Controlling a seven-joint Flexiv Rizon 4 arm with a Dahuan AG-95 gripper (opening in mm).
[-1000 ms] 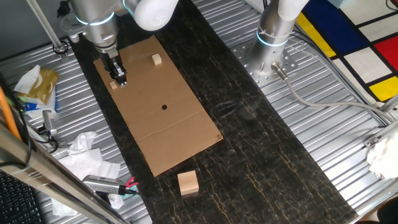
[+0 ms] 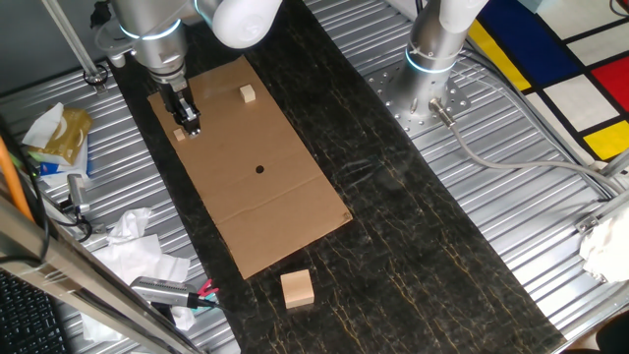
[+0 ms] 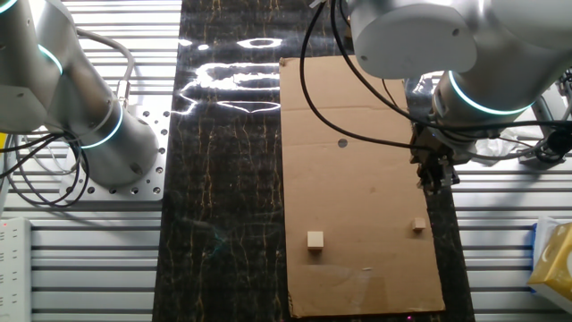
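My gripper (image 2: 194,131) hangs over the left part of a flat brown cardboard sheet (image 2: 265,206). Its dark fingers are small in both views, and whether they stand apart or together is not clear. Close beside it lies a small wooden block (image 2: 180,135); in the second view that small block (image 3: 418,224) is clear of the gripper (image 3: 438,186). A medium pale wooden cube (image 2: 247,94) sits farther back on the cardboard, also plain as a cube (image 3: 315,240) in the second view. The largest wooden block (image 2: 297,289) rests on the dark tabletop, off the cardboard.
The dark marbled table (image 2: 393,226) has free room right of the cardboard. My metal arm base (image 2: 418,88) stands at the right edge. Tissues (image 2: 128,256) and a grey tool (image 2: 167,292) lie at the left. Loose cables (image 3: 357,134) cross the second view.
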